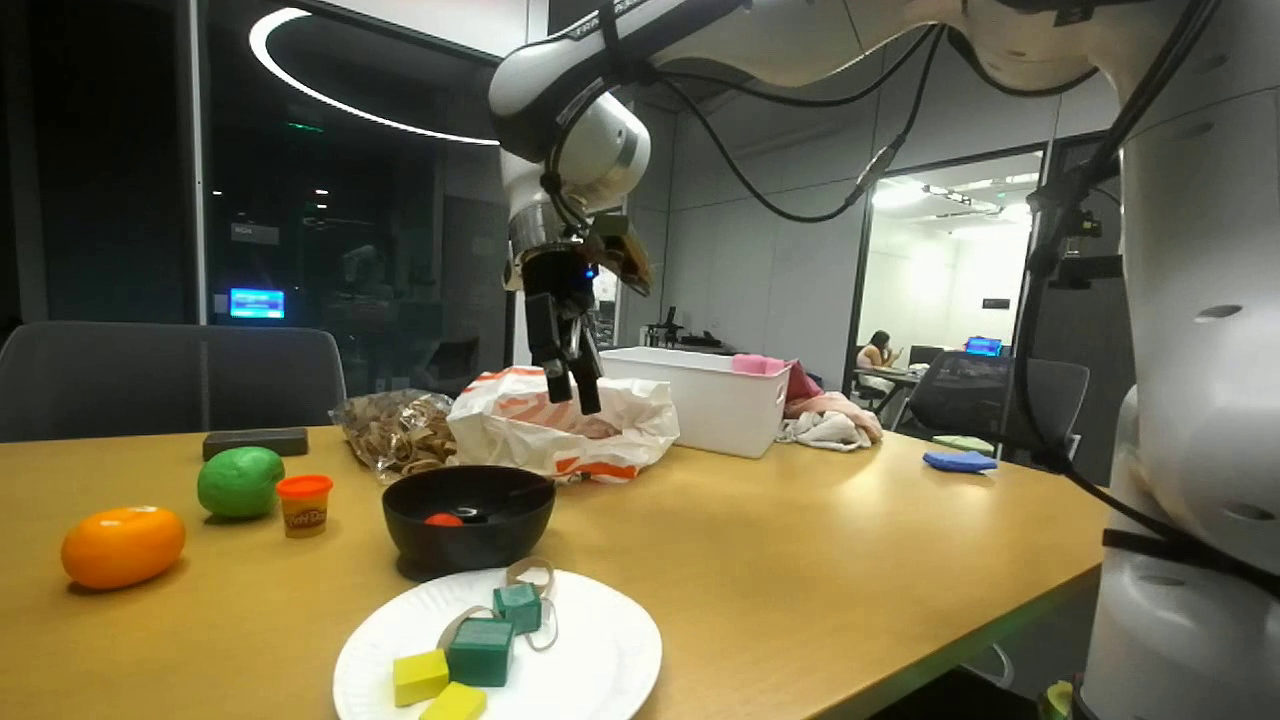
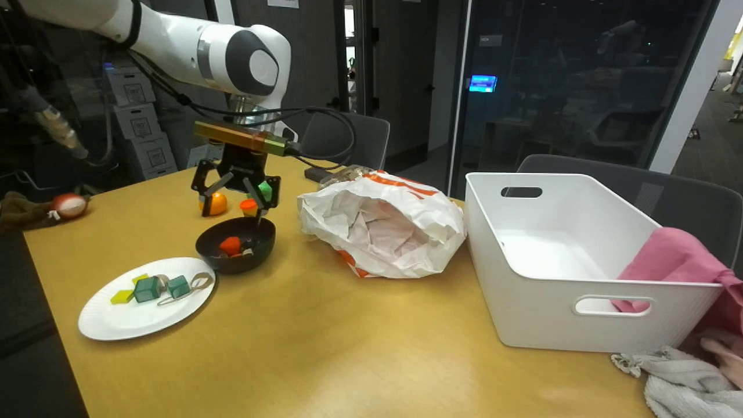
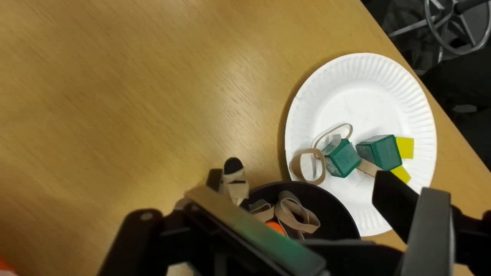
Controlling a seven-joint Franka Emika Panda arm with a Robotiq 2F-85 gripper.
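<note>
My gripper (image 1: 573, 395) hangs above the table near the black bowl (image 1: 450, 550), its fingers apart and nothing between them. In the wrist view the bowl (image 3: 338, 216) is partly hidden behind my gripper. Inside it are beige bands (image 3: 294, 212) and an orange-red object (image 3: 275, 227). A dark rounded end (image 3: 233, 165) wrapped in beige bands shows beside the bowl's rim; what it belongs to is hidden. The white paper plate (image 3: 363, 69) carries two green blocks (image 3: 384, 151), yellow blocks (image 3: 405, 147) and loose bands.
A crumpled white bag (image 2: 383, 223) and a white bin (image 2: 557, 313) with pink cloth (image 2: 675, 258) stand beyond the bowl. An orange fruit (image 1: 124, 547), green fruit (image 1: 239, 482) and small orange-lidded tub (image 1: 305, 508) lie to one side. The table front is clear.
</note>
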